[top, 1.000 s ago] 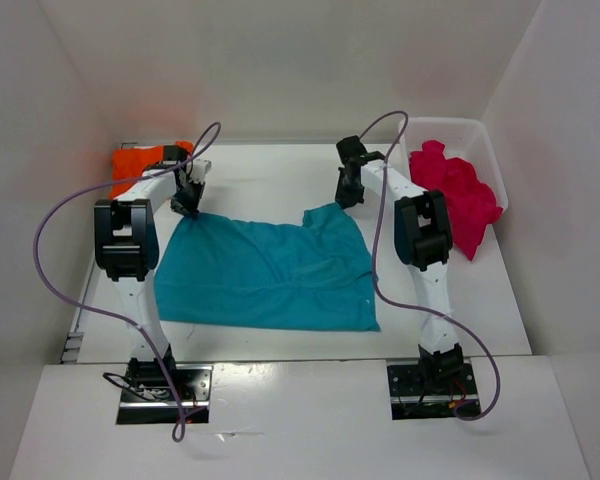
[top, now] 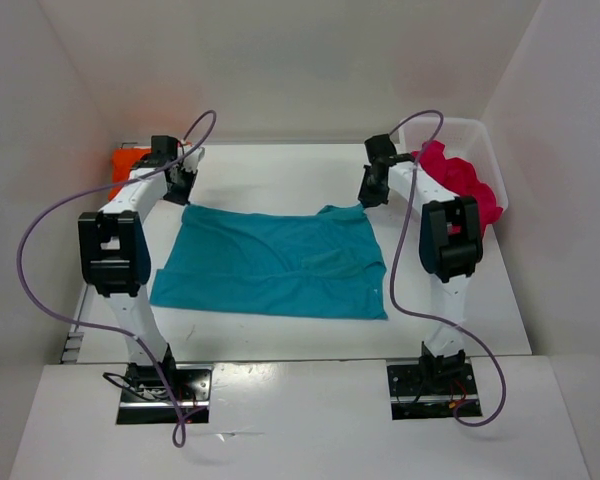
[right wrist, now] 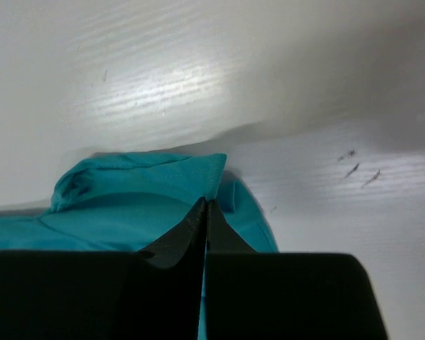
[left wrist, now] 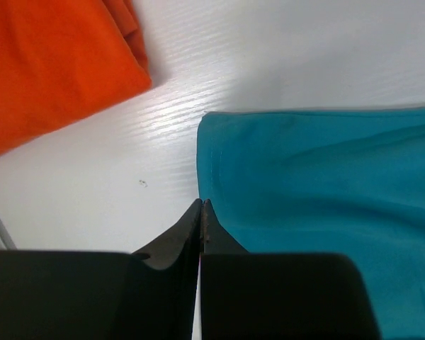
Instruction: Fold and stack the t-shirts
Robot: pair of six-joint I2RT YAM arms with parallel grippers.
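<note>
A teal T-shirt (top: 270,260) lies spread across the middle of the table. My left gripper is over its upper-left corner; the fingertips sit close together, and whether anything is between them is unclear. My right gripper is shut at the upper-right corner, where a folded flap of teal cloth lies at its tips; I cannot tell if any is pinched. A folded orange cloth (left wrist: 57,64) lies left of the teal shirt's corner.
A white basket (top: 475,135) with red cloth (top: 460,180) stands at the back right. The table (top: 270,175) is otherwise bare along the back and front strips.
Since a second ago the right arm has moved right and the shirt's right side has shifted with it. The left gripper has moved slightly left.
</note>
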